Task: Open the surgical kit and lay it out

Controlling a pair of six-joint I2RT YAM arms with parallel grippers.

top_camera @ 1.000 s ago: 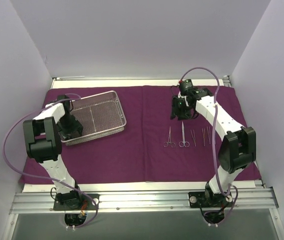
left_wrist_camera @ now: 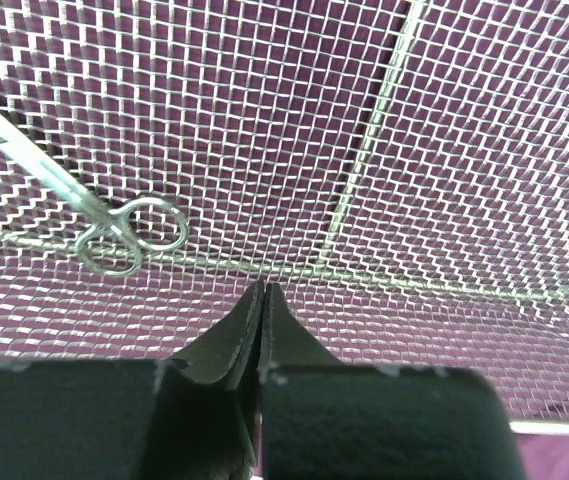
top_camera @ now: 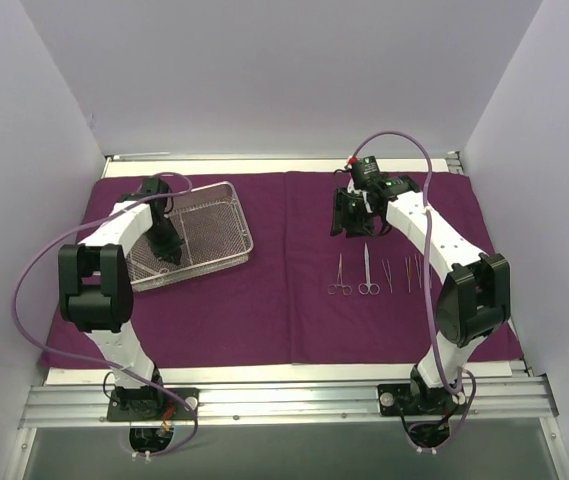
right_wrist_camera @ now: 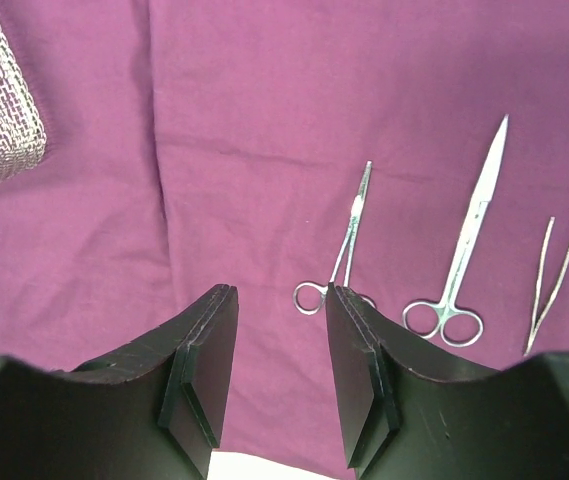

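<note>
The wire-mesh basket (top_camera: pixel 226 215) stands at the left of the cloth, with a metal divider bar (left_wrist_camera: pixel 376 120) across its floor. One pair of scissors (left_wrist_camera: pixel 99 212) lies inside, to the left of my left gripper. That gripper is over the basket, its fingertips together and nothing seen between them. My right gripper hangs open and empty above the cloth. Below it lie a thin clamp (right_wrist_camera: pixel 354 215), larger scissors (right_wrist_camera: pixel 469 232) and tweezers (right_wrist_camera: pixel 551 285); further tweezers (top_camera: pixel 410 273) lie to their right in the top view.
A purple cloth (top_camera: pixel 219 325) covers the table. Its front left and middle are bare, as is the strip between basket and laid-out tools. Grey walls (top_camera: pixel 524 180) close off the sides and back. Each arm trails a purple cable (top_camera: pixel 429 270).
My left gripper has moved rightward within the basket, after staying at its left end. The right gripper has shifted slightly left and forward. The basket and laid-out tools have not moved.
</note>
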